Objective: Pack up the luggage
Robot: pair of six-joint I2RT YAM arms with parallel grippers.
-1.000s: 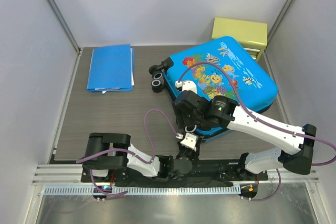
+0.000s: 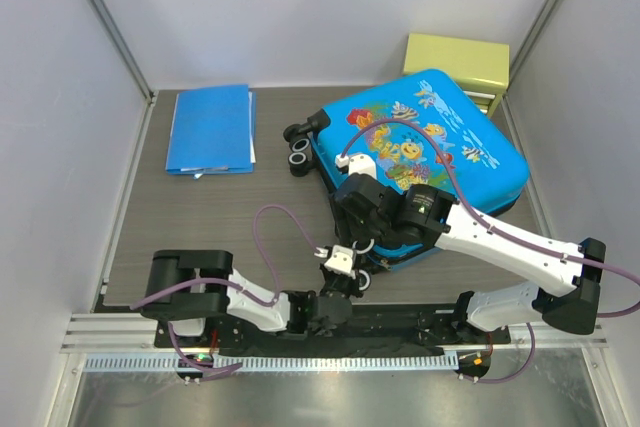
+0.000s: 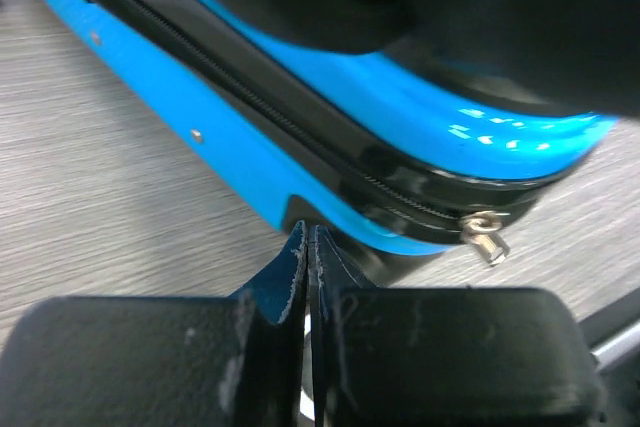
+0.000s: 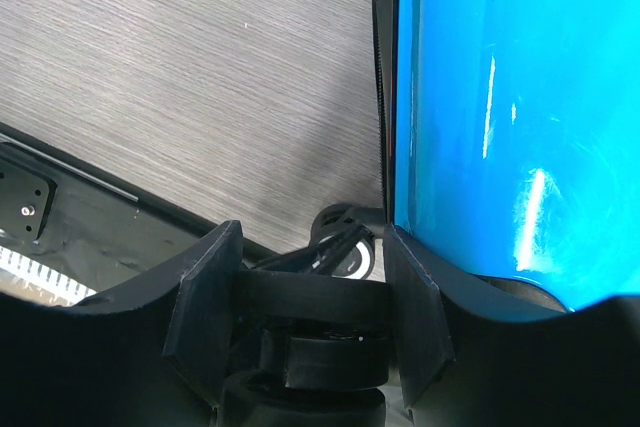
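Observation:
The blue suitcase (image 2: 460,122) with a cartoon fish print lies closed-looking on the floor; its zip track (image 3: 250,97) runs along the black side band. At the rounded corner the metal zipper pull (image 3: 487,237) dangles free, to the right of my left gripper, whose fingertips are pressed together with nothing between them. My right gripper sits over the suitcase's near left corner. Its fingers straddle, flush on both sides, a black part (image 4: 315,295), apparently the wheel housing. The gripping surfaces there are partly hidden.
A blue folder (image 2: 210,127) lies on the floor at the back left. Behind the suitcase stands a yellow-green box (image 2: 458,59). Suitcase wheels (image 2: 300,164) stick out on the left side. Bare floor is open between folder and arms.
My left gripper shut its fingers at the suitcase's rounded corner without catching the metal zipper pull. The left fingers moved left. My left gripper, earlier close to that corner, is now farther from it. The right arm stayed almost still.

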